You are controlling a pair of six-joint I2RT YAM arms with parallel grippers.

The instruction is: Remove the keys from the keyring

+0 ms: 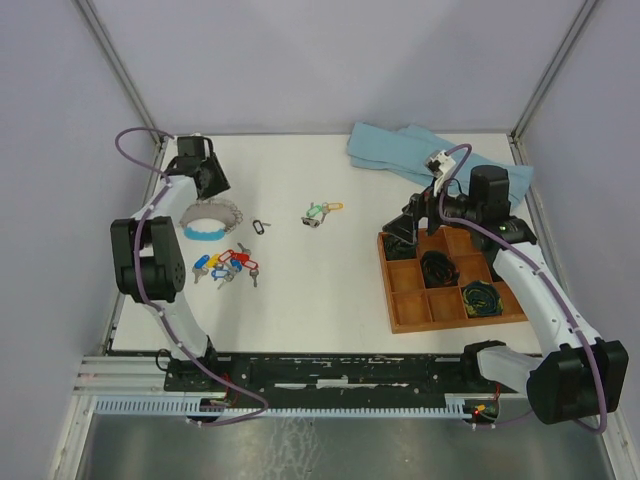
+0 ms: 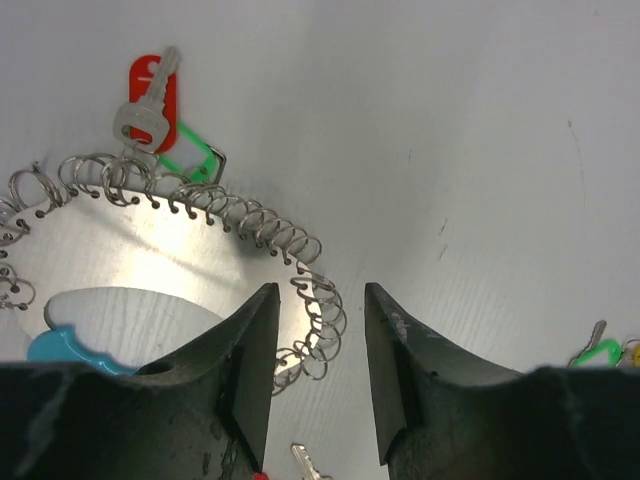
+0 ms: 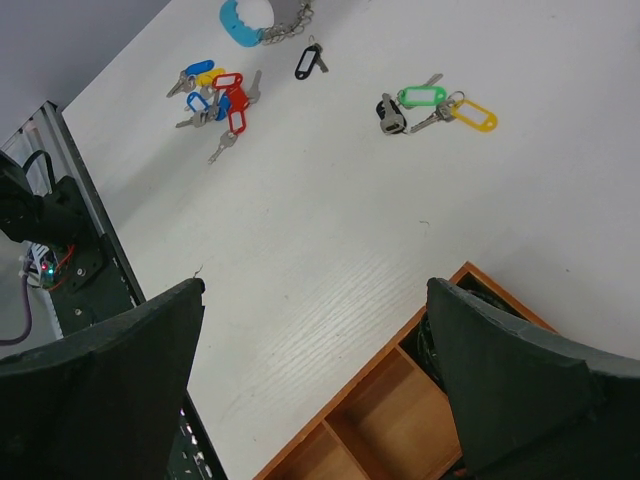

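Note:
My left gripper [image 1: 210,175] hangs over a ring-bound plate [image 2: 170,250] with a blue band. Its fingers [image 2: 250,360] are part open, with nothing visible between. Just beyond the plate lies a silver key [image 2: 150,115] with red and green tags. A pile of keys with coloured tags [image 1: 228,267] lies nearer the front, and a loose key with black tag [image 3: 308,62] beside it. More tagged keys [image 3: 430,105] lie at the table's middle. My right gripper stands open and empty above the wooden tray's corner.
The compartmented wooden tray [image 1: 410,310] holds dark coils at the right. Blue cloths [image 1: 385,150] lie at the back right. The front middle of the white table [image 1: 320,290] is clear.

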